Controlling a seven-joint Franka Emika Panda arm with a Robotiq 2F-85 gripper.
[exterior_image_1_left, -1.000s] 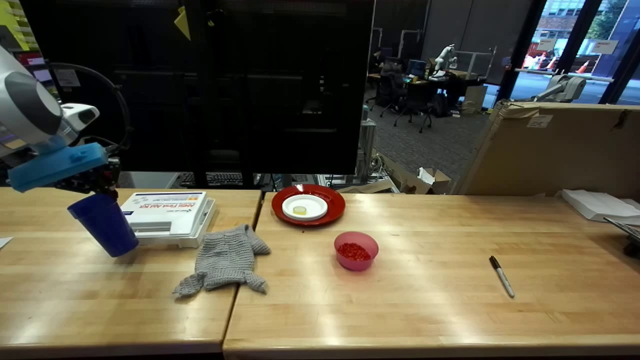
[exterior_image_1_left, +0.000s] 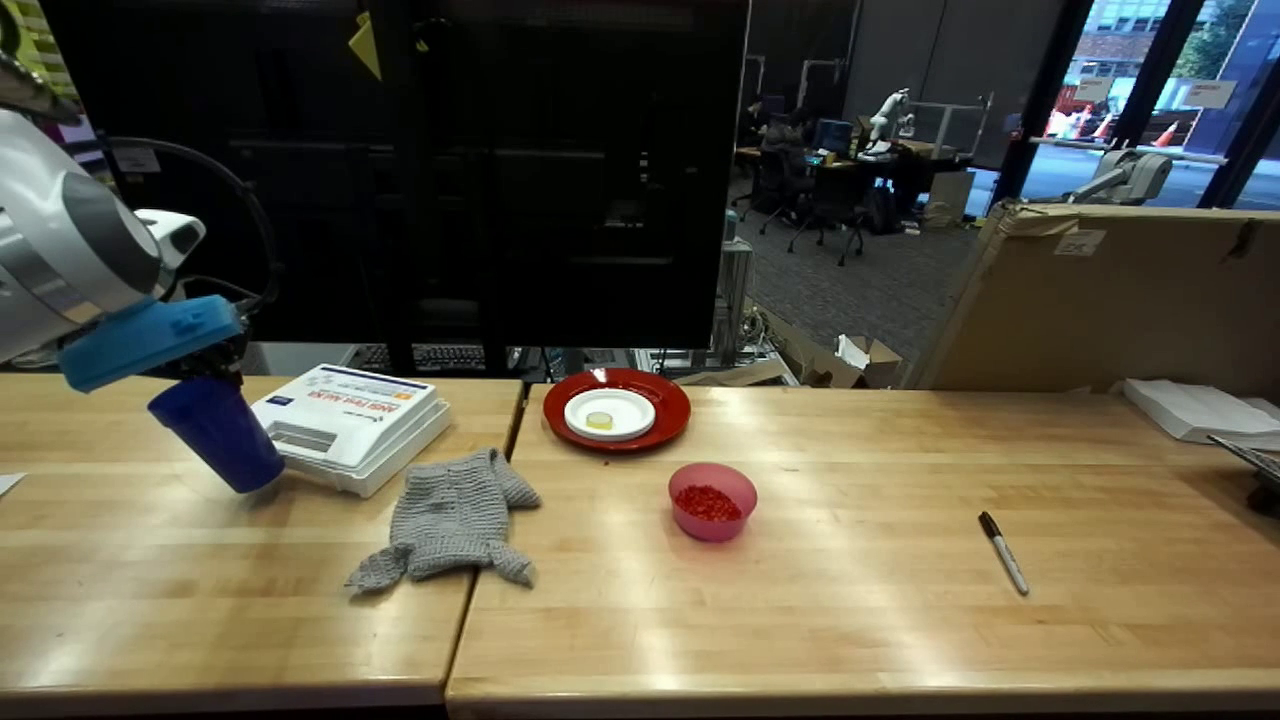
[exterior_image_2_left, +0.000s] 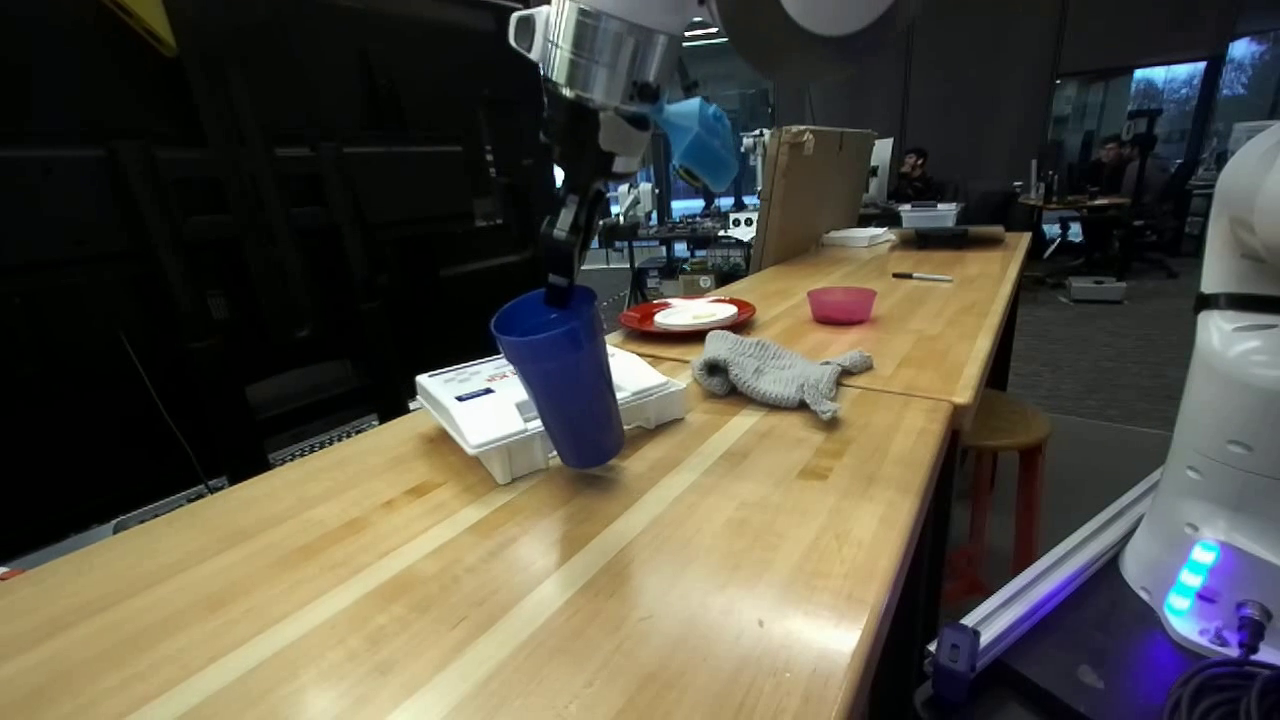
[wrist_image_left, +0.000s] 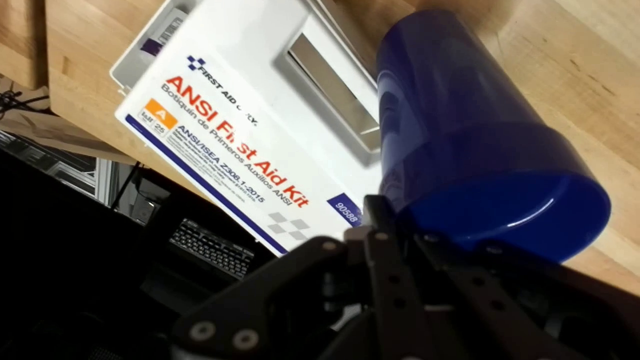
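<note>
My gripper (exterior_image_2_left: 559, 282) is shut on the rim of a tall blue cup (exterior_image_2_left: 564, 390), which hangs tilted from its fingers. In the wrist view the cup's side (wrist_image_left: 456, 96) and open mouth show, with the inside looking empty where visible. The cup's lower part is close against the near side of a white first aid kit (exterior_image_1_left: 348, 414); whether they touch cannot be told for sure. The kit lies flat and askew on the table, its printed lid (wrist_image_left: 240, 132) facing up.
A grey knitted garment (exterior_image_1_left: 450, 522) lies right of the kit. Further right are a red plate (exterior_image_1_left: 672, 414) bearing a white plate (exterior_image_1_left: 642, 408), a pink bowl (exterior_image_1_left: 713, 524) of small red bits, and a marker (exterior_image_1_left: 1005, 552). The table's left front is clear.
The arm has carried the blue cup a little right and back. The first aid kit now lies at a different angle and further to the right than about a second ago.
</note>
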